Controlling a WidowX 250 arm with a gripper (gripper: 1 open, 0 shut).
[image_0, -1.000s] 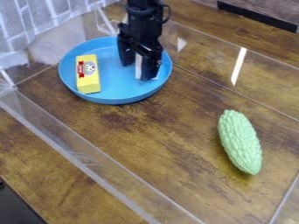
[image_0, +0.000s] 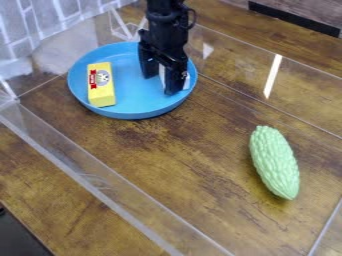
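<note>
My black gripper (image_0: 164, 62) reaches down from the top into a blue round bowl (image_0: 131, 104), over its back right part, around a pale object there that is mostly hidden by the gripper. The gripper is open; whether its fingers touch that object I cannot tell. A yellow box (image_0: 102, 87) with a small label lies at the left inside the bowl. A green bumpy vegetable (image_0: 274, 160) lies apart on the wooden table at the right.
The wooden table (image_0: 160, 190) is clear in the front middle and at the back right. Transparent plastic walls or strips run along the left side and top left.
The gripper has shifted slightly within the bowl, and about as much of the pale object under it shows as before. The yellow box and green vegetable stay put.
</note>
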